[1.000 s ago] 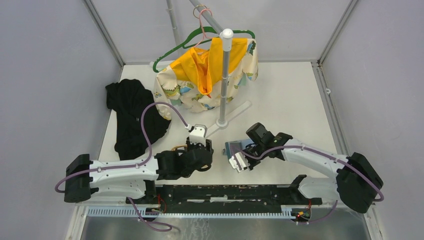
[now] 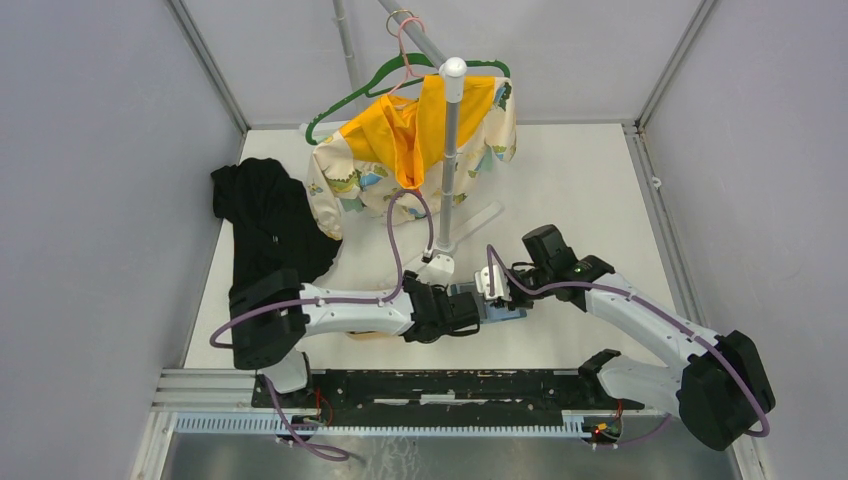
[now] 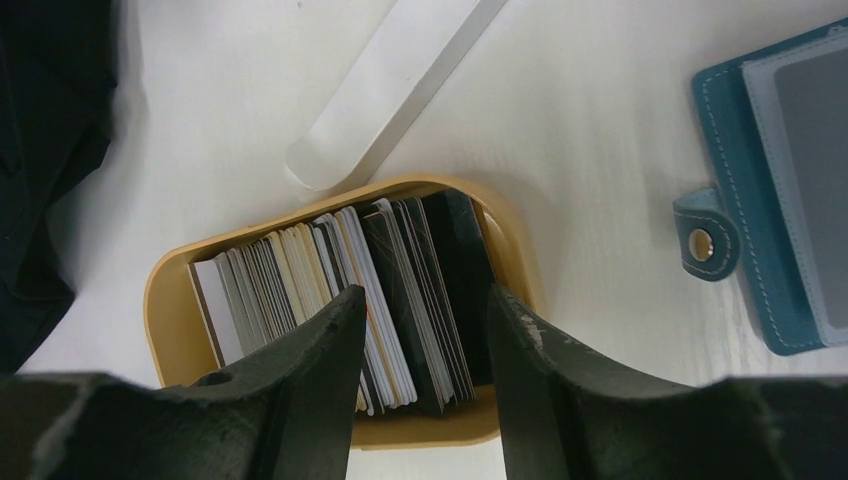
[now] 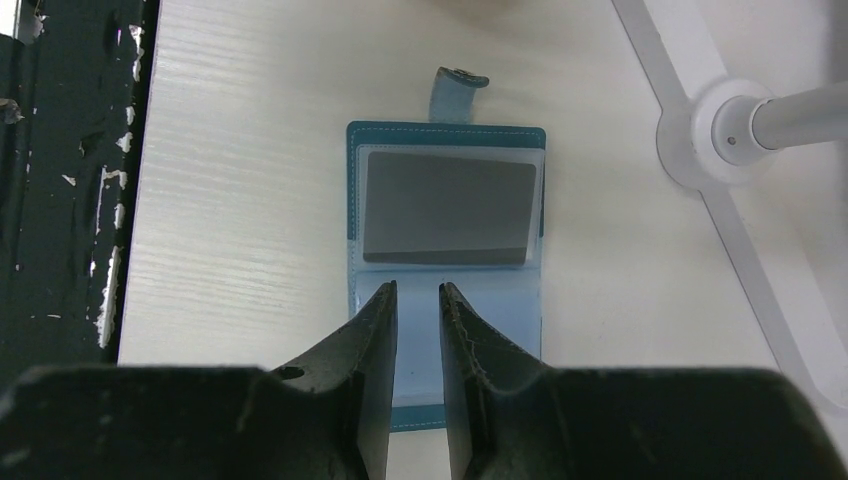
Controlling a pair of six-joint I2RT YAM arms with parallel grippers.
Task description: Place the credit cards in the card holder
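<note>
In the left wrist view a tan box (image 3: 510,235) holds a row of upright cards (image 3: 385,310). Above the box my left gripper stands open, the cards and the box's right end showing between and beyond its fingers. To the right lies the blue card holder (image 3: 717,135) with its snap strap. Seen from the right wrist, that card holder (image 4: 445,133) lies open and flat, with a grey panel in its far half and a clear pale pocket in the near half. Over the near half hangs my right gripper, its fingers partly open and nothing between them.
A white stand foot (image 3: 390,95) lies just behind the box, and the stand's pole (image 2: 450,170) rises from it. Black cloth (image 2: 270,220) covers the left side. The right part of the table (image 2: 590,190) is clear.
My left arm has moved right, over the box beside the holder. The right gripper has shifted a little back and to the right.
</note>
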